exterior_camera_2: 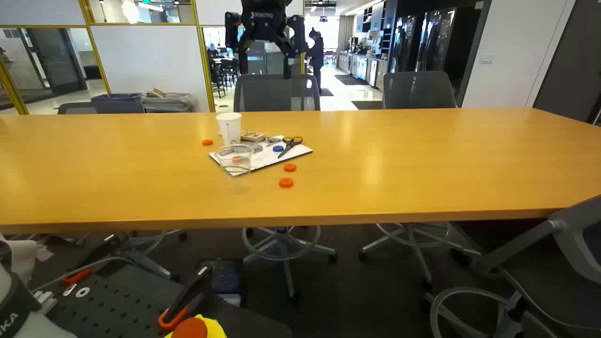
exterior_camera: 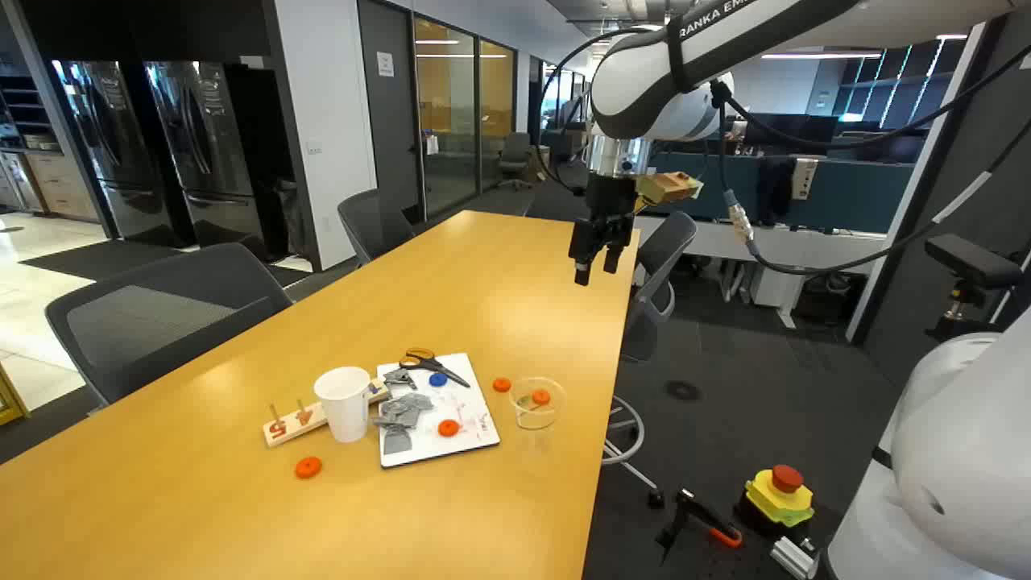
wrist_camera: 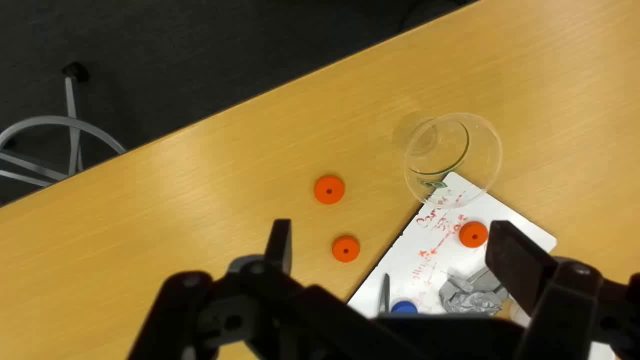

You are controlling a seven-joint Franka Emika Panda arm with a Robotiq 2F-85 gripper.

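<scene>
My gripper (exterior_camera: pixel 597 269) hangs well above the table, open and empty, its two fingers spread wide in the wrist view. Below it, two orange discs (wrist_camera: pixel 329 189) (wrist_camera: pixel 346 248) lie on bare wood beside the whiteboard (wrist_camera: pixel 396 270). A third orange disc (wrist_camera: pixel 474 234) and a blue disc (exterior_camera: pixel 437 380) rest on the board. Another orange disc (exterior_camera: pixel 308 468) is on the table by the white cup (exterior_camera: pixel 342 406). A clear plastic cup (wrist_camera: pixel 454 159) stands at a board corner; in exterior view 1 one disc appears through or behind its wall.
Scissors (exterior_camera: pixel 432 366) and crumpled grey pieces (exterior_camera: pixel 403 412) lie on the whiteboard. A wooden strip with pegs (exterior_camera: pixel 300 421) sits behind the white cup. The long table (exterior_camera_2: pixel 428 163) is otherwise clear; chairs (exterior_camera: pixel 174 309) stand along its sides.
</scene>
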